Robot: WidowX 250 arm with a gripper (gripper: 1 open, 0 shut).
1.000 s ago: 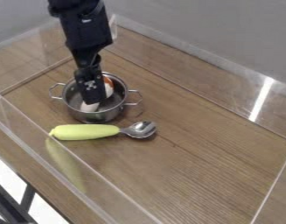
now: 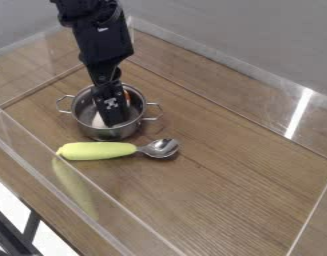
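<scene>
My black gripper (image 2: 110, 104) reaches down from the top left into a small steel pot (image 2: 134, 124) with two side handles, its fingers open. Inside the pot, partly hidden behind the gripper, is something white with a bit of orange at the right; I cannot tell what it is. In front of the pot lies a spoon with a pale yellow-green handle (image 2: 94, 150) and a steel bowl (image 2: 162, 148) at its right end.
The wooden counter (image 2: 233, 180) is clear to the right. Transparent panels or walls border it at the back and along the near left edge.
My gripper has moved slightly lower into the pot, covering more of what is inside. The spoon and pot look unmoved.
</scene>
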